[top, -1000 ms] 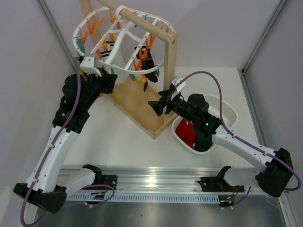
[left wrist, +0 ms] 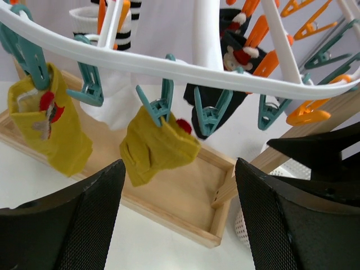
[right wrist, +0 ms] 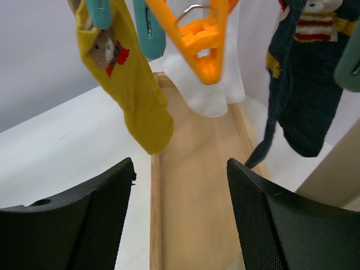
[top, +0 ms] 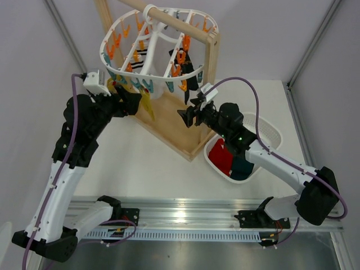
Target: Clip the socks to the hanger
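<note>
The round white hanger [top: 152, 70] with orange and teal clips hangs from the wooden frame, holding yellow socks [left wrist: 157, 152], striped white ones and dark ones [right wrist: 304, 107]. My left gripper is at the hanger's front left, open, facing a teal clip [left wrist: 160, 101] over a yellow sock, nothing between its fingers. My right gripper is beside the right wooden post, fingers apart and empty, below an orange clip [right wrist: 208, 62]. Red and dark socks [top: 220, 157] lie in the white basket.
The wooden base [top: 169, 135] stands on the white table [top: 129, 174]. The basket [top: 267, 130] is at the right, partly behind my right arm. The table's front left is clear.
My left gripper has backed off toward the left. The hanger and its socks have swung rightward. My right gripper has moved toward the back and slightly to the right.
</note>
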